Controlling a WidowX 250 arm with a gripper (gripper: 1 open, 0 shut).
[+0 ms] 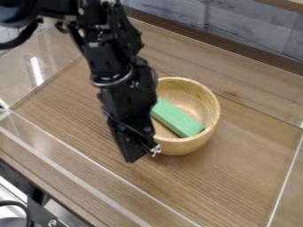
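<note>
My black gripper (140, 146) hangs low over the wooden table, at the front-left side of a light wooden bowl (203, 97). Its fingertips look close together, with nothing seen between them. Inside the bowl lies a green block (175, 116), partly hidden behind the arm. Whether the fingers touch the bowl's wall is unclear.
Bare table (243, 177) is free to the right and in front. A grey wall (225, 27) runs along the back right. Black cables or parts sit at the lower left corner.
</note>
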